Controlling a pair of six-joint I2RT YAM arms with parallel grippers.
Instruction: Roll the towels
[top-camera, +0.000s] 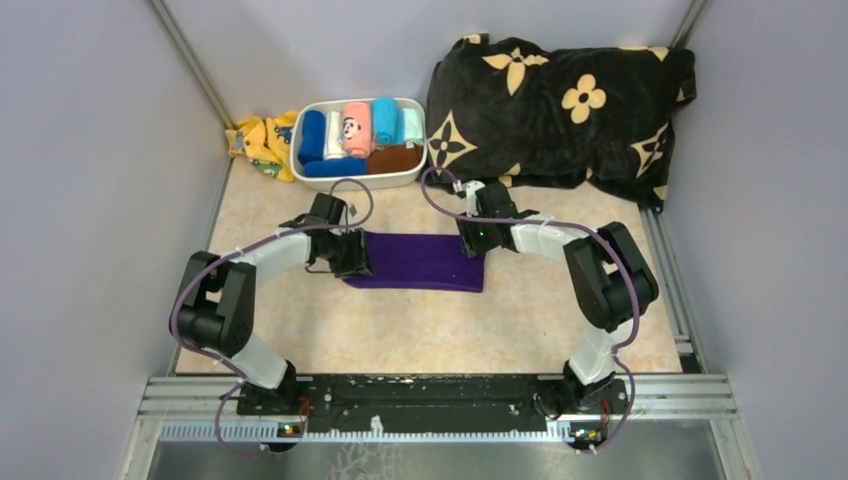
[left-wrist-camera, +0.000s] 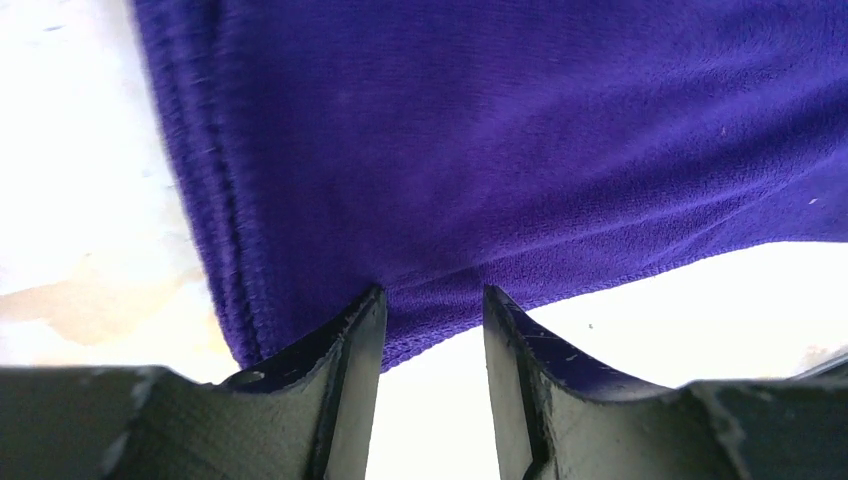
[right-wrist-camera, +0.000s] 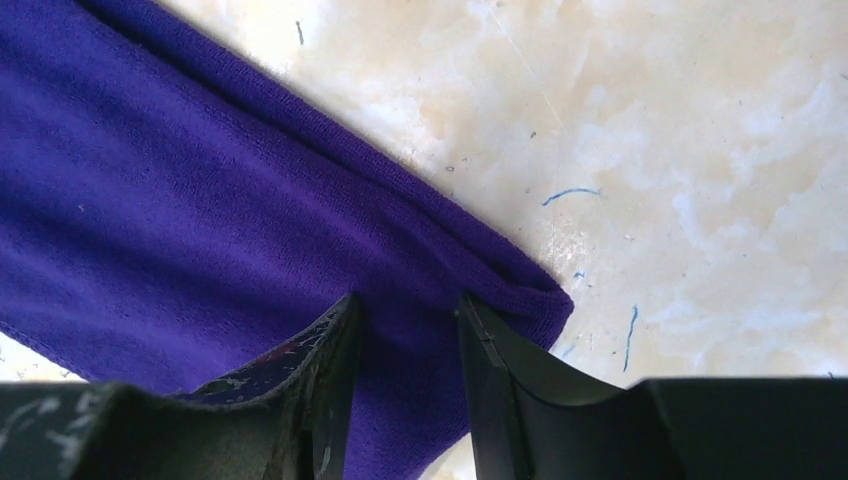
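Observation:
A folded purple towel (top-camera: 415, 262) lies flat as a long strip across the middle of the table. My left gripper (top-camera: 355, 262) is over its left end, fingertips at the near corner; in the left wrist view its fingers (left-wrist-camera: 340, 380) stand apart on the towel's edge. My right gripper (top-camera: 470, 245) is over the towel's right end near the far corner; in the right wrist view its fingers (right-wrist-camera: 320, 370) are apart, low on the fabric by the folded edge. I see nothing clearly gripped in either.
A white bin (top-camera: 300, 150) of rolled towels stands at the back, a yellow cloth (top-camera: 255, 145) left of it and a black patterned cushion (top-camera: 560, 130) to its right. The near part of the table is clear.

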